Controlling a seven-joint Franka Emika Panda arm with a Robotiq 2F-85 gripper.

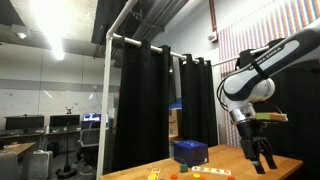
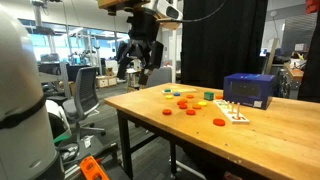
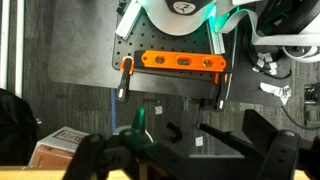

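Observation:
My gripper hangs fingers-down at the right in exterior view 1, fingers apart with nothing between them. Exterior view 2 has the gripper at the upper left, above the table's near-left end and away from the objects. A white board with upright pegs lies on the wooden table. Scattered to its left are several small coloured pieces, among them a red disc, and yellow, green and blue ones farther back. In the wrist view, dark fingers reach in from the bottom edge, spread wide over the floor.
A dark blue box stands behind the board. Below the wrist camera are the perforated mounting plate, an orange bar and loose cables. Bare tabletop stretches along the front and right in exterior view 2. Black curtains hang behind the table.

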